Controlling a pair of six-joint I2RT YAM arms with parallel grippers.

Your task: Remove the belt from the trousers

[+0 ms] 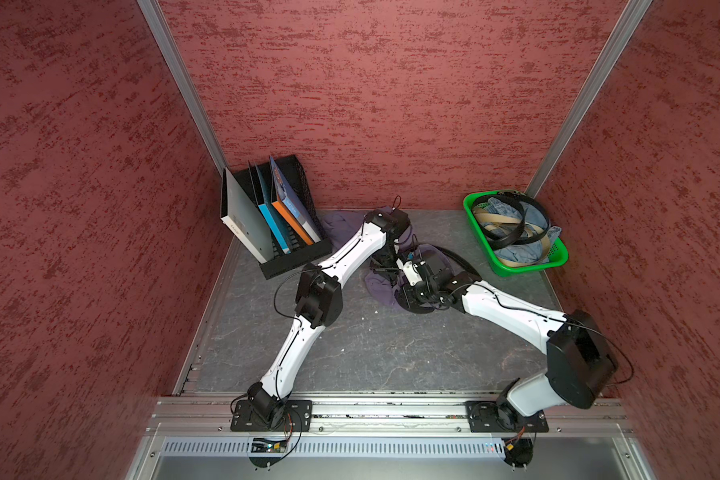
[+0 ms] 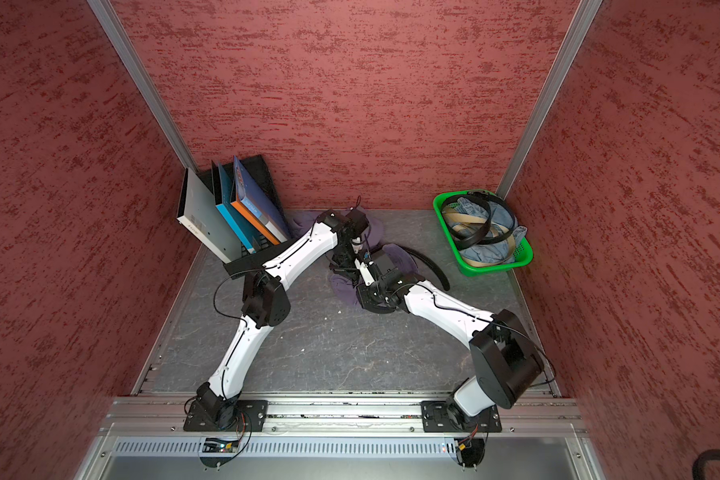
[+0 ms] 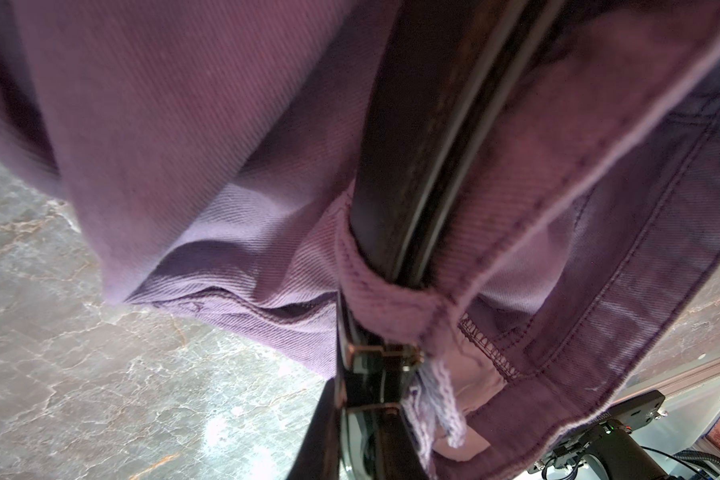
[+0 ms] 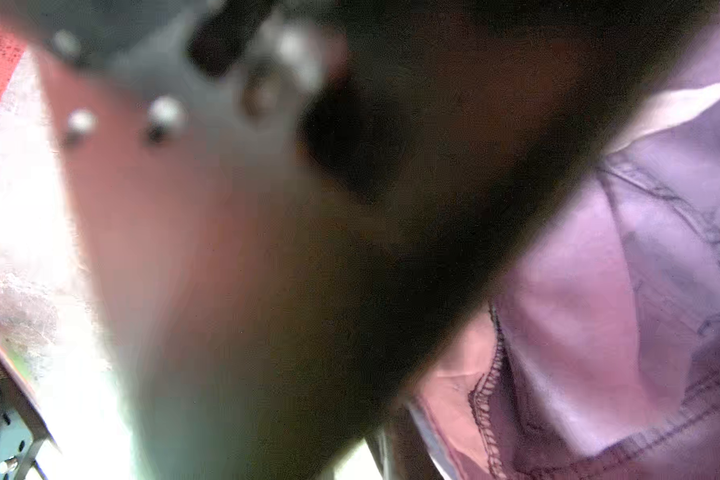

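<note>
The purple trousers (image 1: 380, 285) lie crumpled at the middle back, partly under both arms. In the left wrist view a dark belt (image 3: 412, 152) passes through a loop (image 3: 392, 308) of the purple cloth. My left gripper is shut on the belt just below that loop, where metal buckle parts (image 3: 368, 360) show. Beyond the right arm, the belt's free tail (image 2: 425, 264) curves out of the cloth. My right gripper (image 1: 405, 270) is right beside the left one. A large blurred dark shape blocks the right wrist view, hiding the right fingers; purple cloth (image 4: 584, 320) shows to its right.
At the back right stands a green basket (image 1: 557, 257) holding belts and denim. A black rack (image 1: 296, 259) with upright folders stands at the back left, close to the left arm. The front of the grey table (image 1: 384, 360) is clear.
</note>
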